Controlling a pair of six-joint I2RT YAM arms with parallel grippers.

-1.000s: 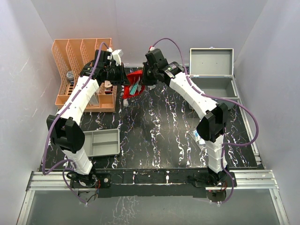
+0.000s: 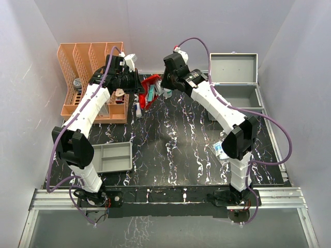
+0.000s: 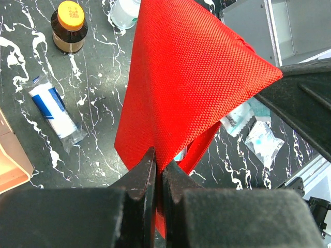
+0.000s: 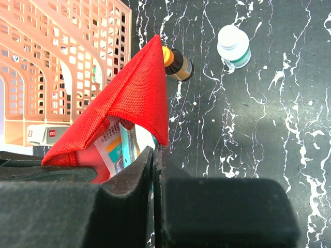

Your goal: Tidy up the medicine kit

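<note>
A red fabric pouch (image 2: 143, 96) hangs from my left gripper above the table's back. In the left wrist view, my left gripper is shut on the pouch's red cloth (image 3: 176, 77). The pouch's opposite corner is free, and my right gripper is shut at the packets in the pouch's mouth. The pouch mouth gapes, and packets (image 4: 121, 147) with white, teal and orange print show inside it. A brown bottle with a yellow cap (image 4: 179, 64) and a white bottle (image 4: 234, 46) stand on the table nearby.
An orange divided basket (image 2: 111, 116) stands at the back left, with a wrapped roll (image 3: 54, 111) beside it. A grey two-part tray (image 2: 116, 156) lies front left. The open grey box (image 2: 235, 95) is back right, a clear packet (image 2: 218, 150) in front. Mid-table is clear.
My right gripper has shifted slightly right and up in the top view, and more of the packets now show at the pouch's mouth. My left arm has barely moved.
</note>
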